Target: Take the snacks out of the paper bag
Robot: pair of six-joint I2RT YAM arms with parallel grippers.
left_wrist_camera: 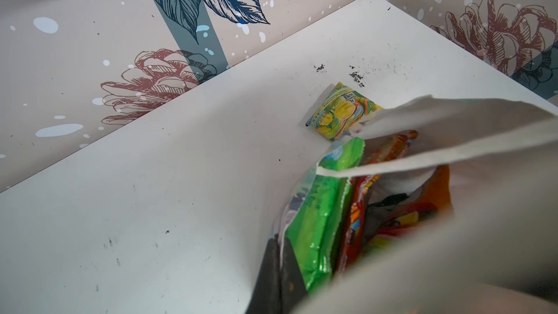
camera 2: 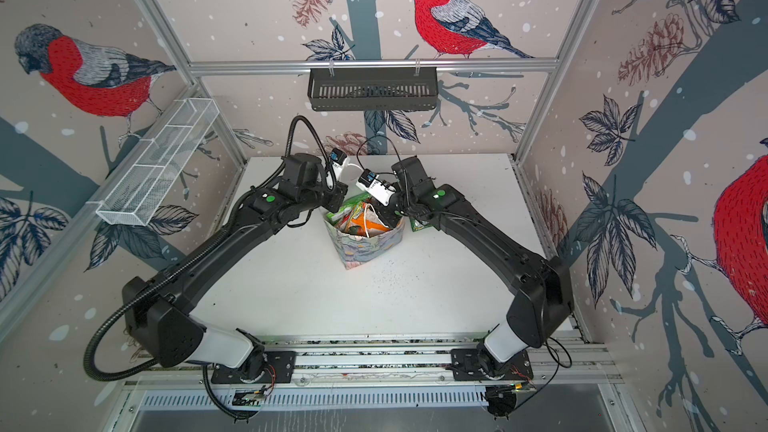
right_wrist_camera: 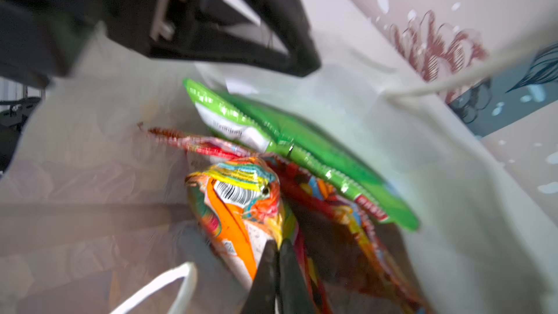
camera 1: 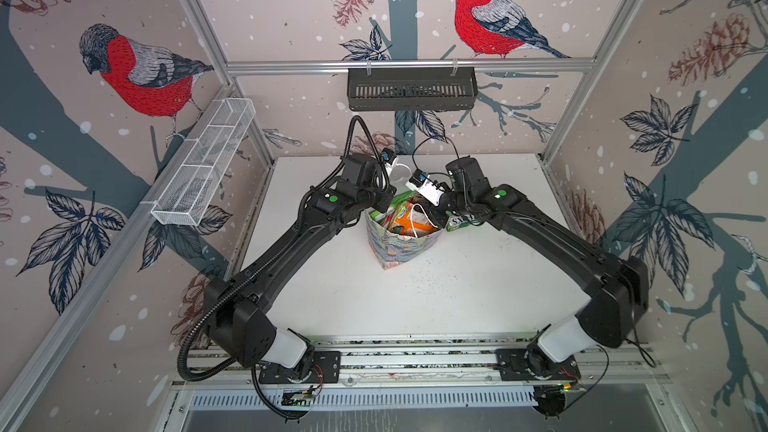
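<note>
A paper bag [camera 1: 396,248] with white handles stands mid-table, holding a green packet [right_wrist_camera: 302,151], a red packet [left_wrist_camera: 360,197] and a multicoloured orange packet [right_wrist_camera: 232,215]. My left gripper is shut at the bag's rim beside the green packet; the thin paper edge shows at its fingertips, but whether it is pinched is unclear. My right gripper is shut inside the bag, its tips at the orange packet, nothing clearly between them. A yellow-green packet [left_wrist_camera: 343,110] lies on the table outside the bag.
The white table [camera 2: 280,280] is clear in front and to the left. A black rack [camera 1: 412,89] hangs on the back wall and a white wire basket [camera 1: 200,168] on the left. Both arms are close together over the bag.
</note>
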